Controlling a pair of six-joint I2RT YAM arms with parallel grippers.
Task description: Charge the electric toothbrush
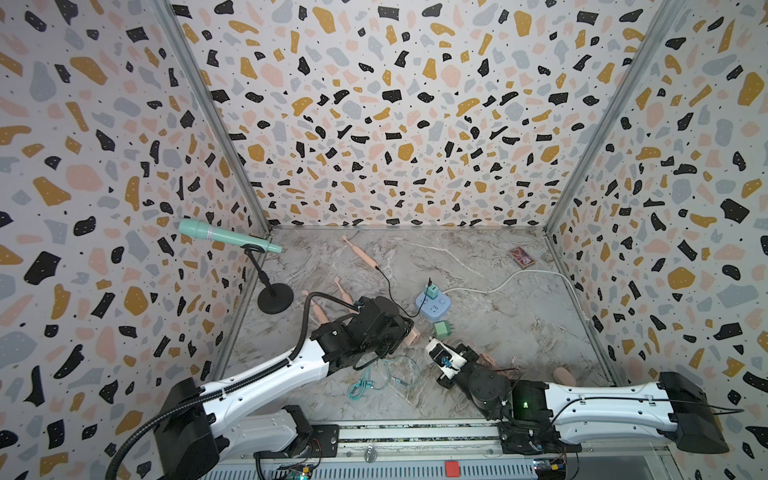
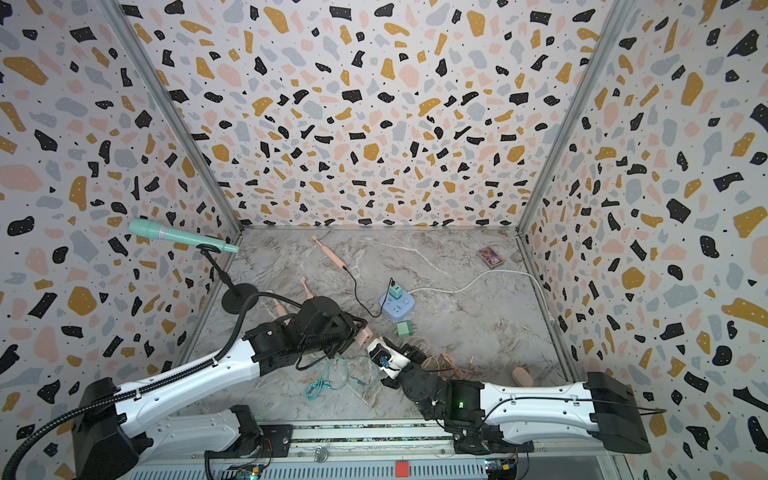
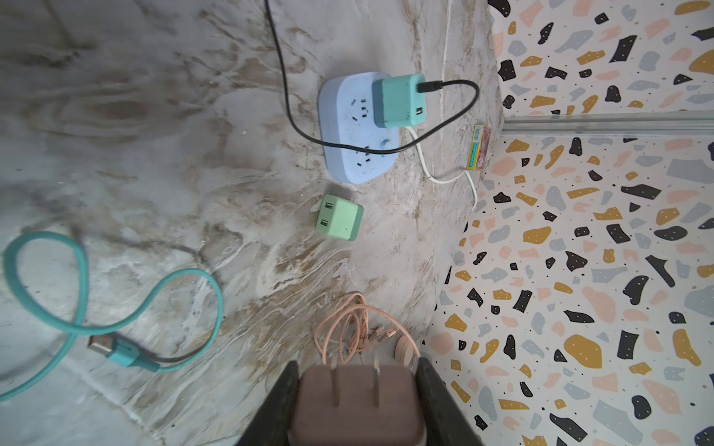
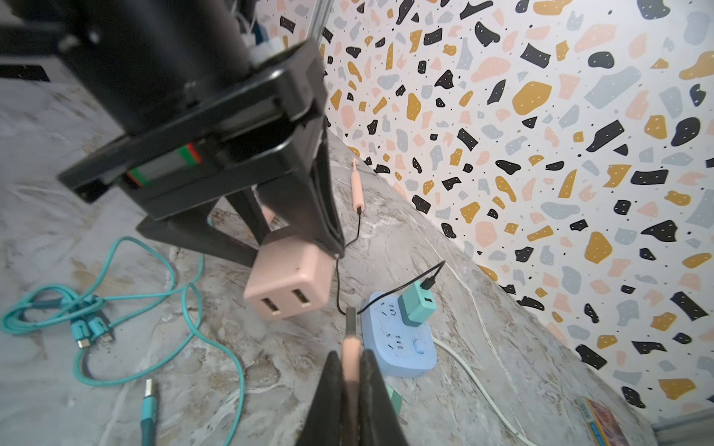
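Note:
My left gripper is shut on a pink charging adapter (image 4: pixel 290 278), held above the table with its two USB slots facing the right wrist camera. In the right wrist view, my right gripper is shut on the pink USB plug (image 4: pixel 351 353); its metal tip points up, apart from the adapter. Part of a pink cable (image 3: pixel 357 327) shows in the left wrist view. Slim pink brush-like items (image 1: pixel 342 288) lie left of centre on the table. A pink handle (image 1: pixel 360 251) at the back has a black cable on it.
A pale blue power strip (image 3: pixel 357 130) carries a teal adapter (image 3: pixel 401 100) with the black cable plugged in. Beside it sits a loose green adapter (image 3: pixel 340 217). Teal cable (image 4: pixel 178 297) lies in front. A mint-green microphone on a black stand stands left; a small box (image 1: pixel 522 257) lies back right.

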